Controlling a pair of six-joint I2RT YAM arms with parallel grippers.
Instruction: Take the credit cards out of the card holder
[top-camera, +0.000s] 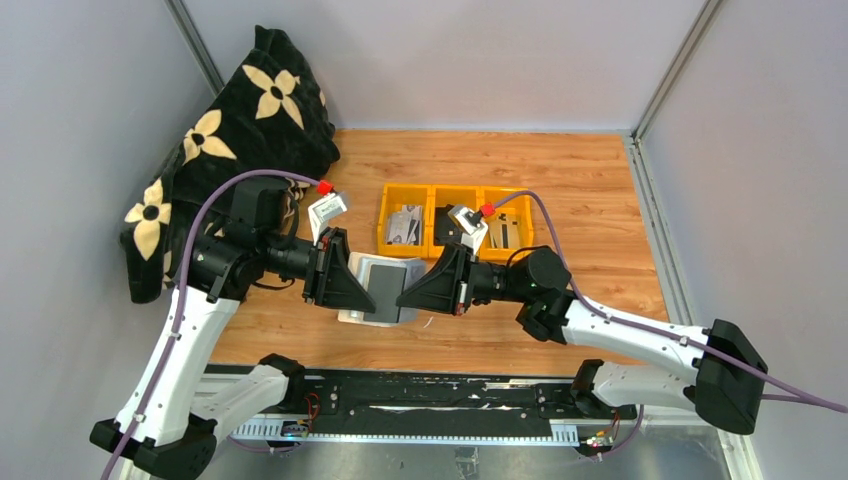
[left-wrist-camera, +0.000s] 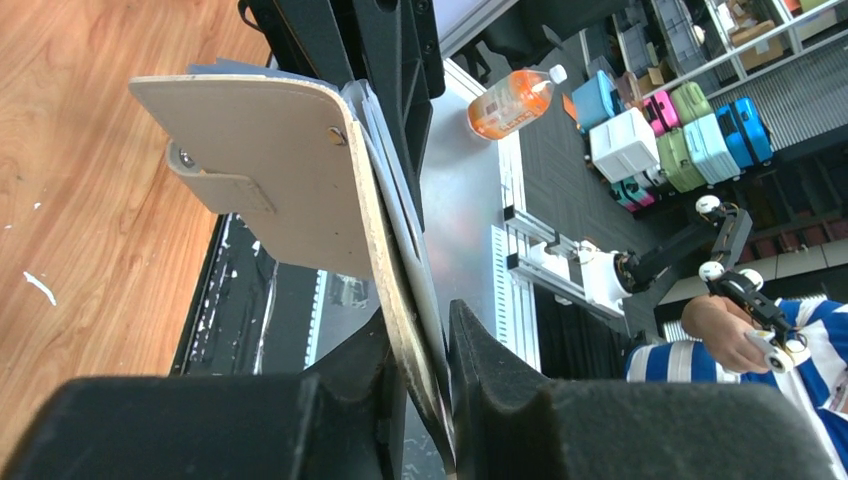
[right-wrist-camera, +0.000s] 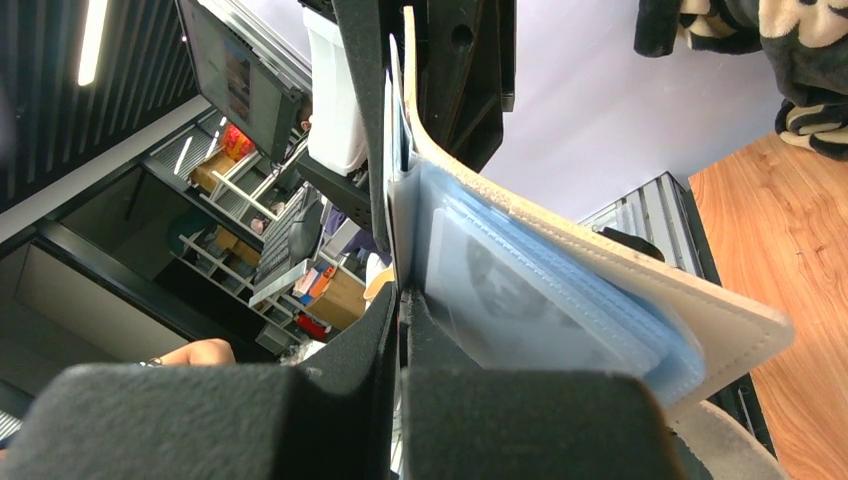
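The card holder (top-camera: 385, 290), cream-covered with clear plastic sleeves, is held up between both grippers at the middle. In the left wrist view its cover (left-wrist-camera: 255, 170) stands tilted, with its edge between the fingers of my left gripper. In the right wrist view the bluish sleeves (right-wrist-camera: 520, 290) fan out beside my right gripper, whose fingertips are together at the sleeves' inner edge; whether anything thin is between them is hidden. Whether cards are inside the sleeves is unclear.
A yellow three-compartment tray (top-camera: 430, 195) with grey and dark items stands behind the grippers. A black patterned cloth (top-camera: 230, 120) lies at the back left. The wooden table (top-camera: 590, 190) is clear at the right and front.
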